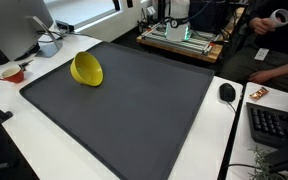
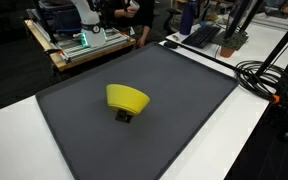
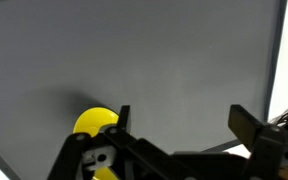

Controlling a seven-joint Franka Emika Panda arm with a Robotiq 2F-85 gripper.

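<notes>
A yellow bowl (image 1: 86, 69) rests tilted on the dark mat (image 1: 134, 105), toward the far left in exterior view 1. Exterior view 2 shows the same bowl (image 2: 127, 98) with a small black object (image 2: 124, 116) at its lower edge; whether the bowl rests on it or beside it, I cannot tell. The wrist view shows my gripper. Its fingers are wide apart, with bare mat visible between them. Part of the yellow bowl (image 3: 92, 121) appears by the left finger, which hides some of it.
A red cup (image 1: 14, 74) stands on the white table beyond the mat's left edge. A computer mouse (image 1: 227, 92) and keyboard (image 1: 276, 130) lie to the right. Coiled black cable (image 2: 264, 78) sits beside the mat. Most of the mat is clear.
</notes>
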